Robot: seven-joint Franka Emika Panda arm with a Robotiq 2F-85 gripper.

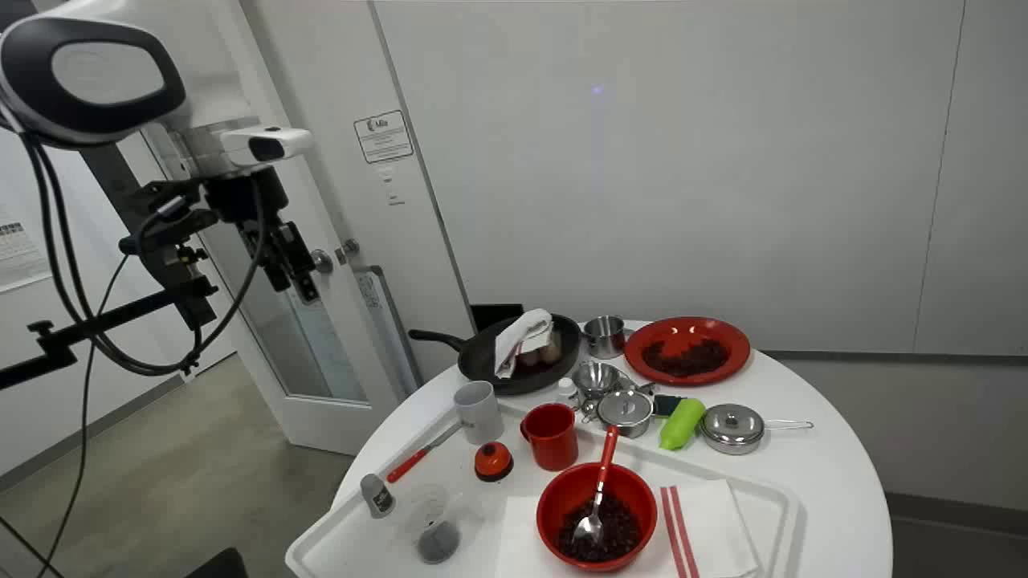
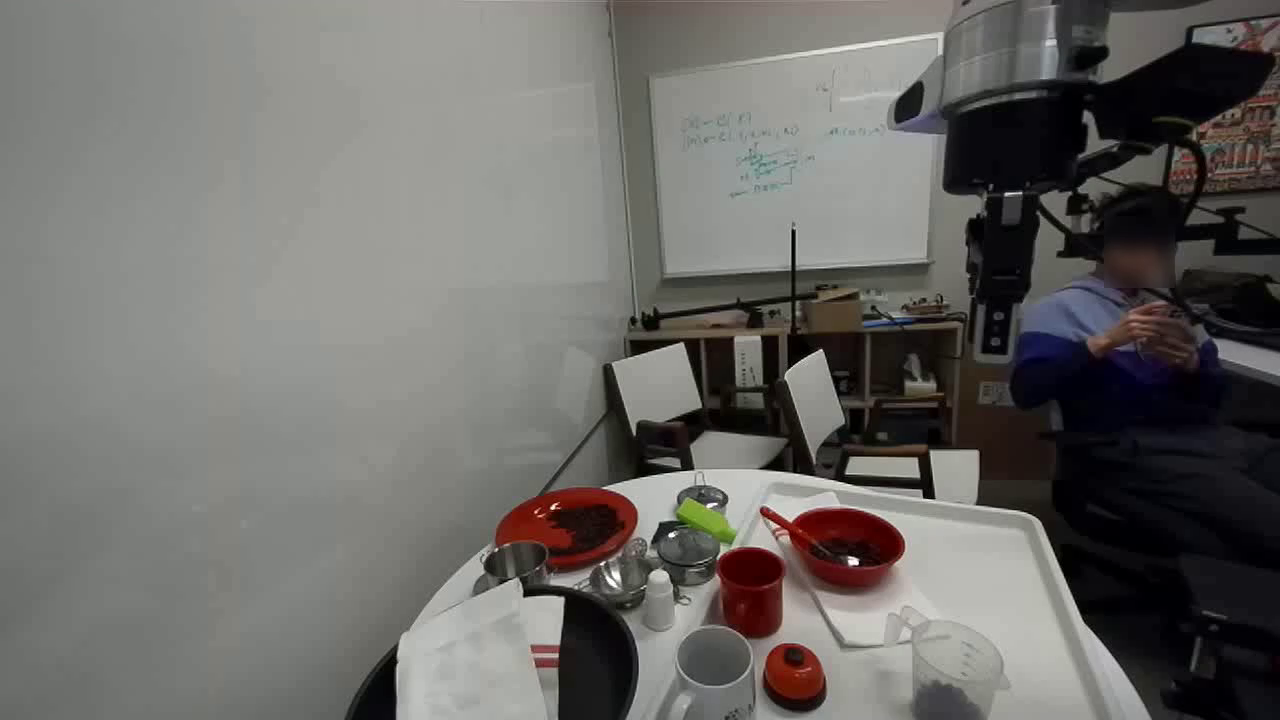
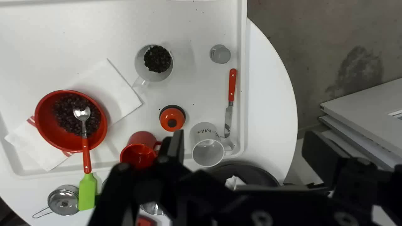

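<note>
High above the table and off to its side, my gripper [image 1: 296,289] is open, its fingers wide apart with nothing between them in the wrist view. Dark beans fill the bottom of a red bowl [image 3: 45,124], where a red-handled spoon [image 3: 86,147] rests. A clear measuring cup [image 3: 141,67] also holds dark beans. A red mug [image 3: 140,154] and a white mug [image 3: 205,133] stand at the tray's edge. Near them are a red-and-black round object [image 3: 172,118], a red-handled knife [image 3: 231,88] and a small grey cup [image 3: 220,54].
Small metal pots [image 1: 626,409], a green object [image 1: 682,424] and a red plate [image 1: 703,326] with dark bits crowd the back of the table. A black pan [image 1: 472,361] holds a white cloth [image 1: 525,337]. Much of the white tray [image 3: 94,22] is bare. A person sits beyond the table.
</note>
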